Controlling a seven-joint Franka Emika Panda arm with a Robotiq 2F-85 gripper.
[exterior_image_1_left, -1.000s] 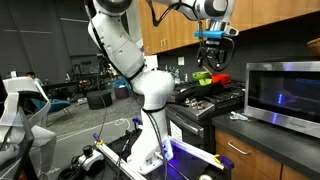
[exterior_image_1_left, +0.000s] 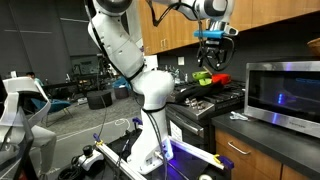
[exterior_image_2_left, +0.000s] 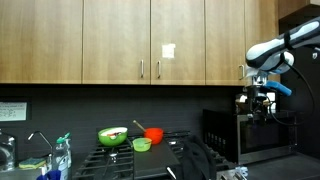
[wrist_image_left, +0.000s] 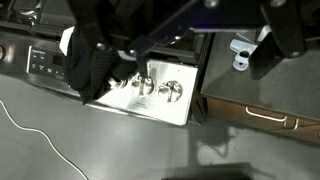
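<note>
My gripper (exterior_image_1_left: 213, 62) hangs in the air above the counter, near the stove's right end, pointing down. In the wrist view its dark fingers (wrist_image_left: 268, 45) stand wide apart on either side, with the stove edge and counter visible in the gap. No object shows between them. A small silver-grey item (wrist_image_left: 241, 52) lies on the counter well below, close to the right finger; exterior view 1 shows the same item (exterior_image_1_left: 238, 116) in front of the microwave. On the stove are a red pot (exterior_image_2_left: 153, 134), a green-rimmed pan (exterior_image_2_left: 112, 136) and a smaller green pot (exterior_image_2_left: 142, 144).
The microwave (exterior_image_1_left: 283, 95) stands on the right of the counter. A black cloth (wrist_image_left: 90, 62) drapes over the stove front beside the silver knobs (wrist_image_left: 142, 86). Bottles (exterior_image_2_left: 62, 158) stand by the sink at far left. Wooden cabinets (exterior_image_2_left: 120, 45) hang above.
</note>
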